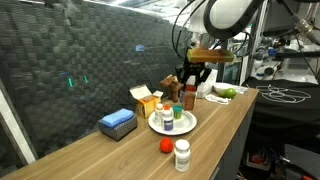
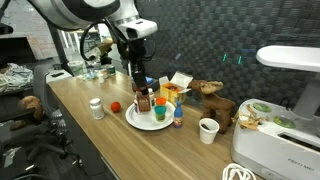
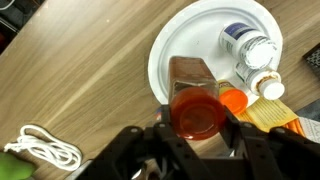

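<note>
A brown bottle with an orange-red cap [image 3: 196, 113] hangs upright below my gripper [image 2: 138, 82], which is shut on its top. In the wrist view the brown body [image 3: 186, 72] overlaps the white plate [image 3: 164, 52]. From exterior view 1 the bottle [image 1: 190, 98] appears at the plate's right side; whether its base touches the plate cannot be told. On the plate stand two white bottles, one with a blue label [image 3: 248, 43] and one with an orange label [image 3: 262, 81], plus a teal cup [image 2: 160, 113] and an orange cup [image 3: 233, 98].
Nearer the front are a red ball [image 1: 166, 146] and a white jar [image 1: 182, 156]. A yellow box [image 1: 145, 101] and a blue-grey block [image 1: 118, 125] sit at the back. A toy moose [image 2: 214, 105], white mug [image 2: 208, 130] and blue bottle [image 2: 178, 115] flank the plate. The table's left end is bare.
</note>
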